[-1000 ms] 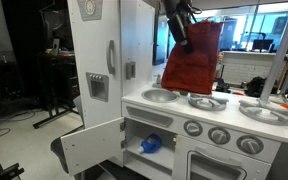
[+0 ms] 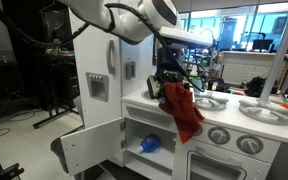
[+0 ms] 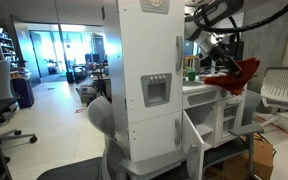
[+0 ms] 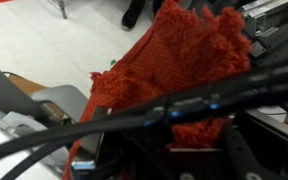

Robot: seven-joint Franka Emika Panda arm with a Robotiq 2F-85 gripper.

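A red cloth hangs in folds over the front edge of the white toy kitchen counter. At its upper left end my gripper, low above the counter, is shut on the cloth. In exterior view 2 the red cloth spreads out to the right of the arm. Bunched red fabric fills the middle of the wrist view, and a dark cable crosses in front, partly hiding the fingers.
Below the counter a cabinet door stands open, with a blue object inside. The tall white fridge unit rises to the left. Burner grates sit on the countertop, and a cardboard box lies on the floor.
My gripper has come down and to the left with the cloth, from high above the counter to just over it. The cloth, spread flat before, is now narrower and more folded.
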